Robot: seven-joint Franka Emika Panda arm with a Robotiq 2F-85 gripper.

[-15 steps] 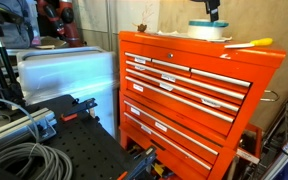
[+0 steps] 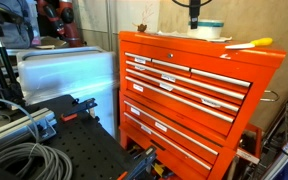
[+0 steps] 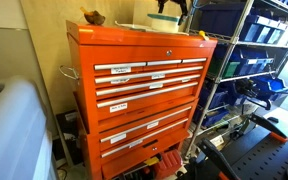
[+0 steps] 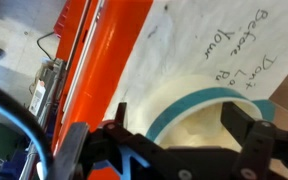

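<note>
A white round container with a teal rim [image 2: 208, 24] stands on top of the red tool chest [image 2: 189, 95]. In exterior view 2 the same container [image 3: 163, 22] sits near the back of the chest top. My gripper is open in the wrist view, its dark fingers [image 4: 249, 145] spread apart above the container [image 4: 162, 115], whose rim and pale inside show between and beyond them. From exterior view 1, the dark gripper [image 2: 194, 20] appears at the container's left side. Whether it touches the container, I cannot tell.
A paper sheet with handwriting [image 4: 234, 40] lies beside the container. On the chest's right end is a yellow-handled item [image 2: 249, 44]; a brown object [image 3: 93, 17] rests at its left end. Blue bins [image 3: 219, 20] fill the shelves on the right. The drawers are shut.
In exterior view 1, my gripper has moved left from above the container to its left side. The container appears to stay in the same place.
</note>
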